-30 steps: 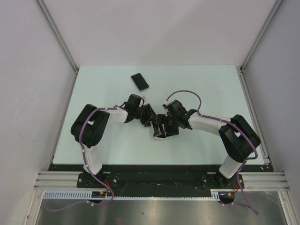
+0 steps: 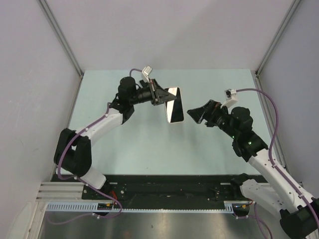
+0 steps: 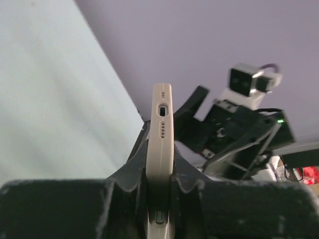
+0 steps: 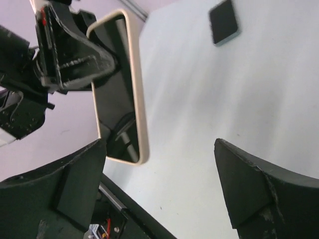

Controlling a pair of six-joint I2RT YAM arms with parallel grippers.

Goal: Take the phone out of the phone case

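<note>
A beige-rimmed phone case (image 2: 168, 112) with a glossy black face (image 2: 177, 107) stands clear of the table, gripped by its upper part. My left gripper (image 2: 163, 96) is closed on it; in the left wrist view its end, with port cutouts (image 3: 162, 92), rises between the fingers. In the right wrist view, the case rim (image 4: 141, 124) frames a reflective dark surface; whether this is the phone's screen or the case's inside, I cannot tell. My right gripper (image 2: 193, 116) is open and empty, just right of the case, not touching it.
A black, phone-like slab (image 4: 224, 22) lies flat at the back of the table in the right wrist view; the left arm covers its place in the top view. The table's right and front parts (image 2: 149, 149) are clear.
My left gripper has carried the case up, well above the table. The right gripper was at the case; it has drawn off to the right and now stands apart.
</note>
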